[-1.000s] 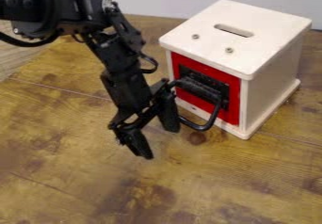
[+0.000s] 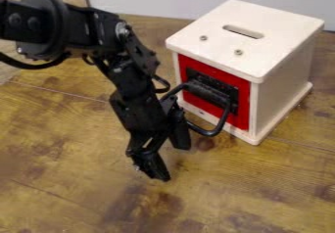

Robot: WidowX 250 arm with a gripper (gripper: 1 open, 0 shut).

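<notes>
A white box (image 2: pixel 272 51) with a red front stands at the right, with a slot and two screws on its top. On its red face is a black fitting with a bent black tube handle reaching out toward the lower left. My black gripper (image 2: pixel 163 145) is low over the floor, left of the box front and beside the handle, its fingers spread open. I see nothing held between them; whether it touches the handle is hard to tell.
Bare wooden floor (image 2: pixel 72 183) fills the left and front of the view. A pale wall runs behind the box. The arm reaches in from the upper left.
The arm and gripper have shifted slightly, with the lower fingertip moving down and a little toward the front. The box looks unmoved.
</notes>
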